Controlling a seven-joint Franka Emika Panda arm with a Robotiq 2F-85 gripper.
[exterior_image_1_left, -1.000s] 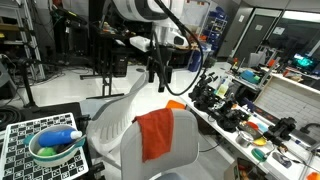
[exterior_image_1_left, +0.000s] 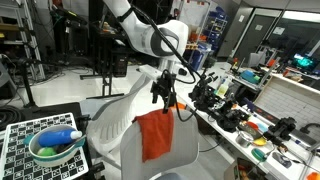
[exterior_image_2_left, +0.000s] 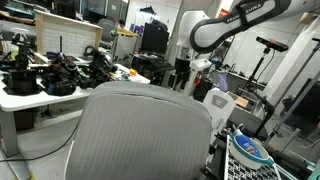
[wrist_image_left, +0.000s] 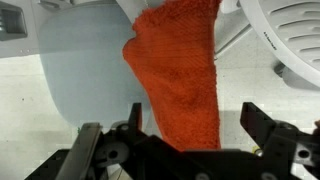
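Observation:
A red-orange cloth (exterior_image_1_left: 155, 134) hangs over the upper edge of a grey chair back (exterior_image_1_left: 180, 147). From the wrist view, the cloth (wrist_image_left: 178, 68) runs lengthwise between my fingers and below them. My gripper (exterior_image_1_left: 166, 101) is just above the cloth's top in exterior view 1, pointing down. Its fingers are wide apart in the wrist view, with a dark finger (wrist_image_left: 250, 121) on the right side; they do not grip the cloth. In exterior view 2, the chair back (exterior_image_2_left: 140, 135) fills the foreground, and the cloth cannot be made out there.
A white slatted chair (exterior_image_1_left: 112, 122) stands close beside the grey one. A teal bowl (exterior_image_1_left: 57, 156) with small items rests near a checkered board (exterior_image_1_left: 14, 150) at the left. Behind, a white table (exterior_image_2_left: 50, 98) carries dark equipment and tools.
My arm has come down step by step, bringing the open gripper closer to the cloth's top. The cloth and chairs look unmoved.

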